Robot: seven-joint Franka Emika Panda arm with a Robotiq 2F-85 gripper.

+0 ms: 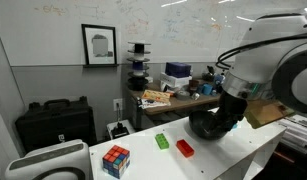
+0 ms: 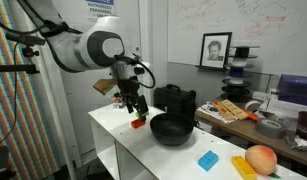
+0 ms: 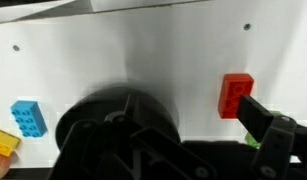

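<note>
My gripper is open over the white table, with nothing held between its fingers. Below it and to one side is a round black pan, partly covered by the arm in the wrist view. A red block lies on the table near the right finger in that view. Beside it, a green block is mostly hidden by the gripper in the wrist view. On the pan's other side are a blue block, a yellow block and a peach.
A Rubik's cube stands at the table's near end, close to a white appliance. Along the back, a wooden bench carries pots and boxes. Bare table surface surrounds the red block.
</note>
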